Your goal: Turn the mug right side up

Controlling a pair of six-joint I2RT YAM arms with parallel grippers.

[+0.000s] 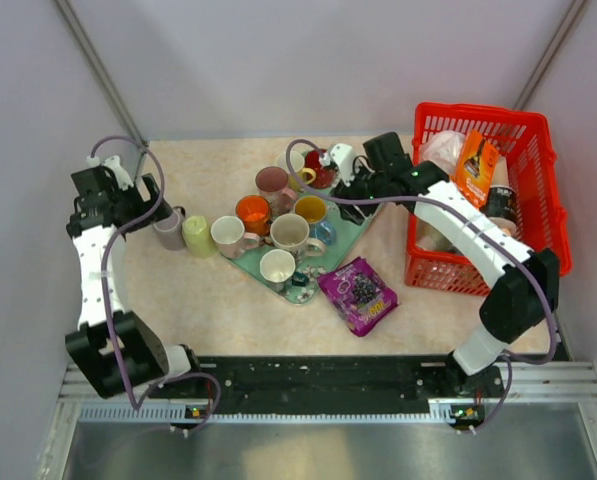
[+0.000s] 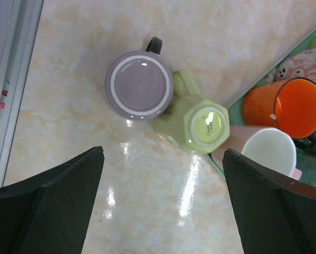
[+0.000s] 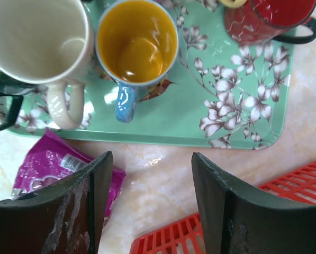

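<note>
Mugs crowd a green tray (image 3: 147, 127). A lilac mug (image 2: 138, 87) lies bottom-up off the tray at the left, beside a green mug (image 2: 197, 127), with my open left gripper above them. An orange mug (image 2: 300, 108), a white mug (image 1: 278, 268), a blue mug (image 3: 127, 100) with yellow inside, a cream mug (image 3: 52, 42) and a red mug (image 3: 242, 21) are on the tray. My right gripper hangs open over the tray's right edge, empty.
A purple snack bag (image 1: 358, 296) lies front centre. A full red basket (image 1: 543, 200) stands at the right. The front left of the table is clear.
</note>
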